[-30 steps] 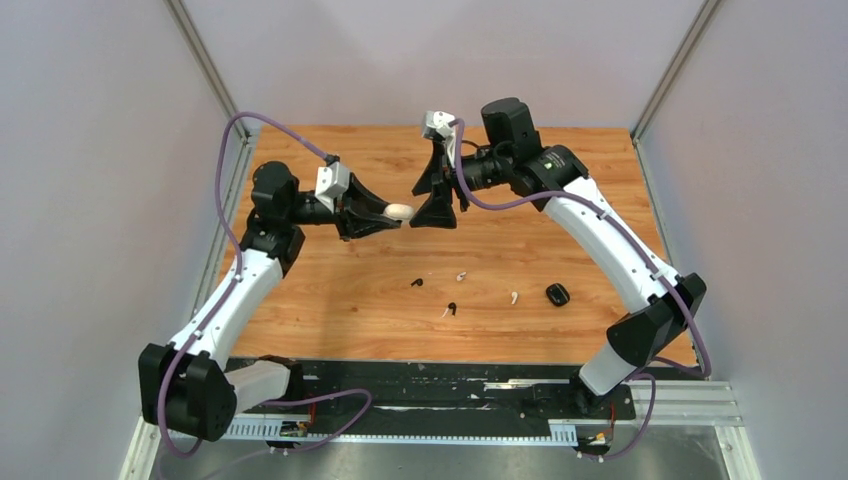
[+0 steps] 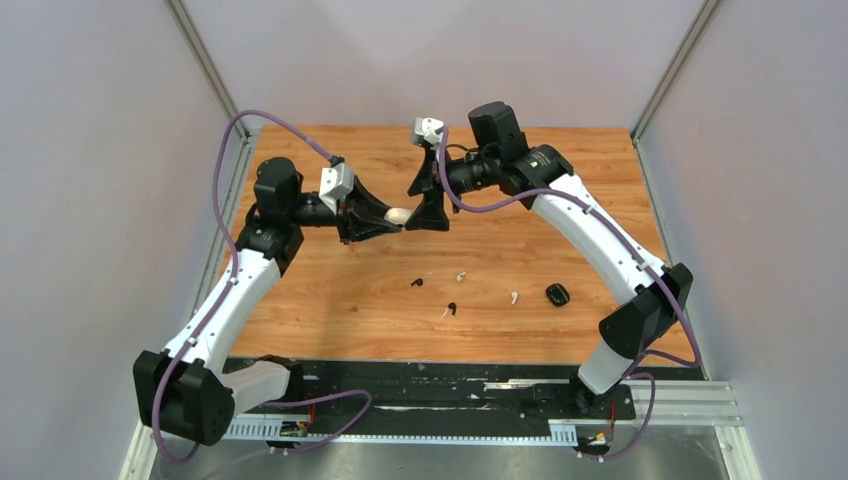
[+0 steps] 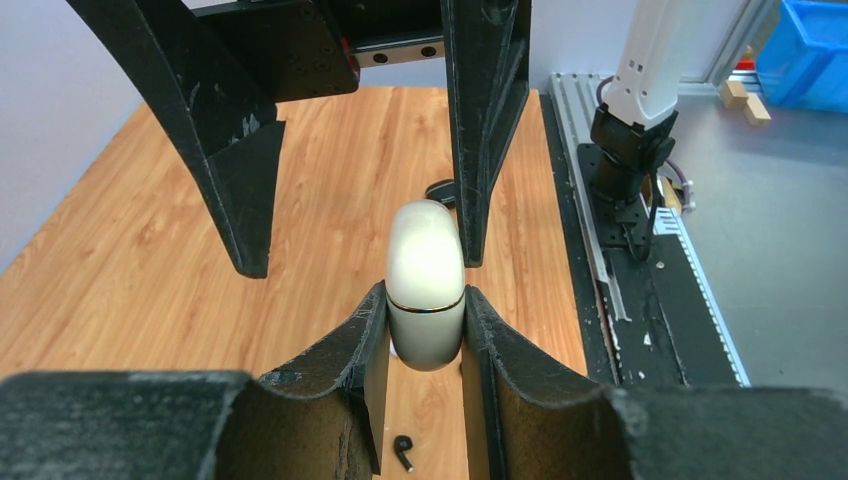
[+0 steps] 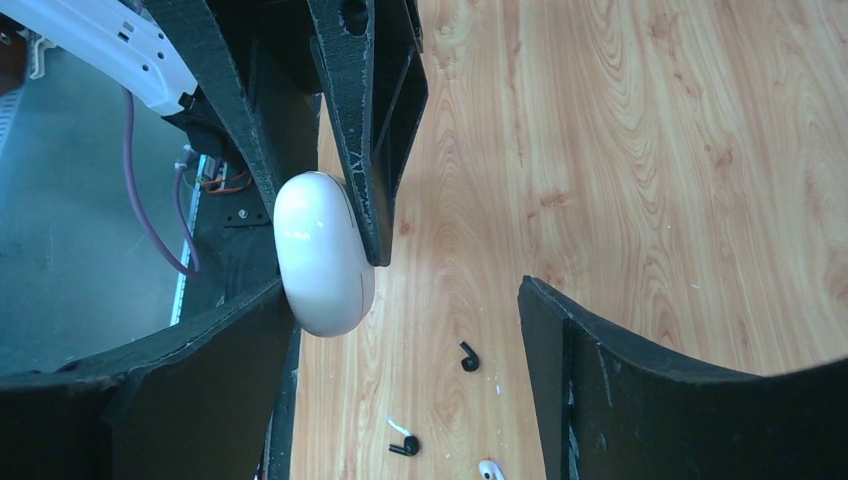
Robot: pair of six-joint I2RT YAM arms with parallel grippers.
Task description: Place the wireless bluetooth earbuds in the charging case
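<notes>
A white charging case is in the air between the arms, held in my left gripper, which is shut on it. My right gripper stands around the case's far end with its fingers apart; in the left wrist view one finger is beside the case, the other well clear. On the table lie loose earbuds: black ones and white ones.
A black case lies at the right of the wooden table. The table's back half under the arms is clear of objects. Walls surround the back and sides.
My right gripper has moved slightly left, closer around the white case. My left gripper and the loose items are almost unchanged.
</notes>
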